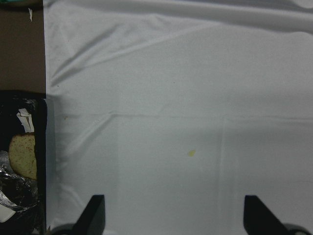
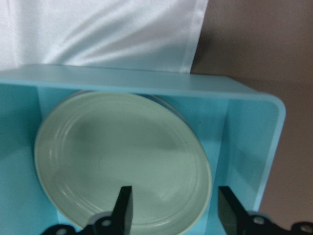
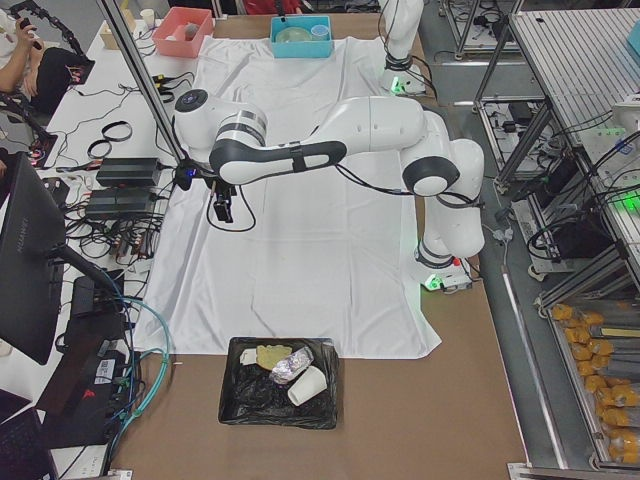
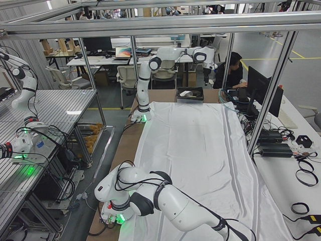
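My left gripper is open over the white cloth (image 1: 171,83), nothing between its fingers. At the left of the left wrist view, a black-lined bin (image 1: 41,161) holds a bread slice (image 1: 22,155), crumpled foil and white scraps. In the right wrist view, my right gripper stands open over a pale green plate (image 2: 117,147), which lies inside a light blue box (image 2: 249,137). The camera left view shows the box (image 3: 300,50) at the far end of the cloth, with a blue cup (image 3: 320,32) beside the plate.
A red box (image 3: 182,30) sits on the side table at back left. Monitors, cables and a metal post line the left side in the camera left view. The middle of the cloth is clear beneath the left arm.
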